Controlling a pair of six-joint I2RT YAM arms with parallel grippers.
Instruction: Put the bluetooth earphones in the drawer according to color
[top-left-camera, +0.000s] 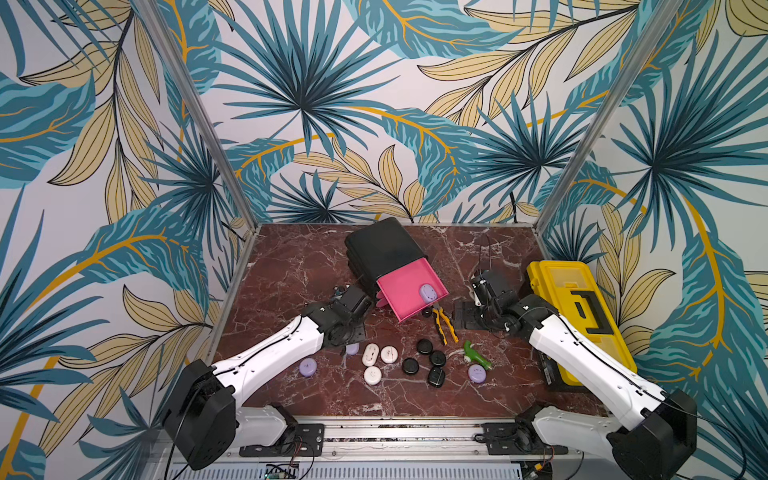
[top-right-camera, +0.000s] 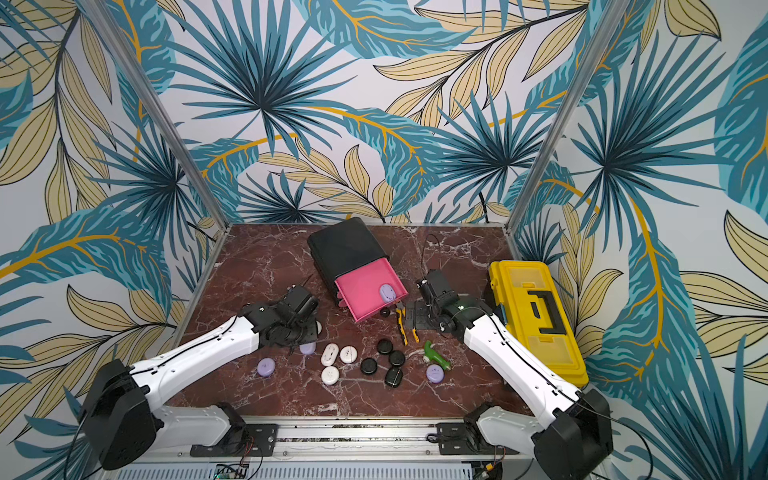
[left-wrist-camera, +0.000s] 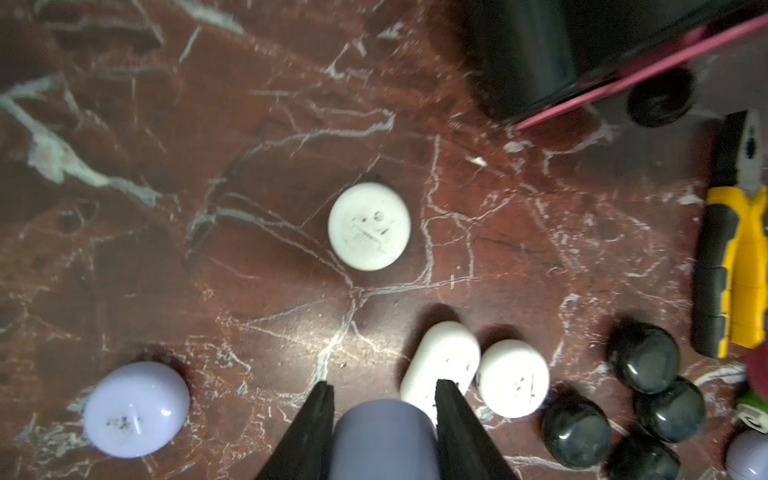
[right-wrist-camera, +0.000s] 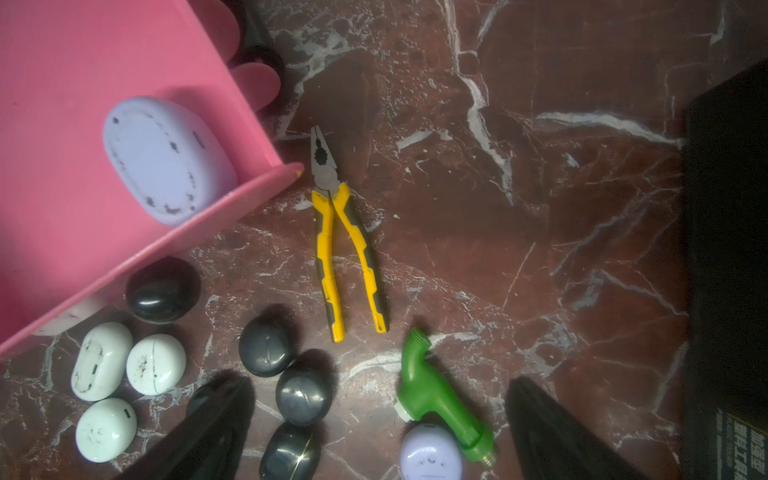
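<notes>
A purple earphone case (left-wrist-camera: 384, 444) sits between the fingers of my left gripper, shut on it above the table. In the pink open drawer (top-left-camera: 400, 292) of the black cabinet (top-left-camera: 384, 252) lies another purple case (right-wrist-camera: 169, 160). My right gripper is open and empty, right of the drawer and over the table. Further purple cases rest at the left (left-wrist-camera: 136, 409) and beside a green nozzle (right-wrist-camera: 432, 456). White cases (left-wrist-camera: 369, 226) and several black cases (right-wrist-camera: 266, 345) lie on the table. In the left wrist view, the held case's lower part is cut off.
Yellow-handled pliers (right-wrist-camera: 352, 256) lie just outside the drawer's front corner. The green nozzle (right-wrist-camera: 444, 400) lies near the front right, and a yellow toolbox (top-left-camera: 580, 320) stands at the right edge. The table's left rear is clear.
</notes>
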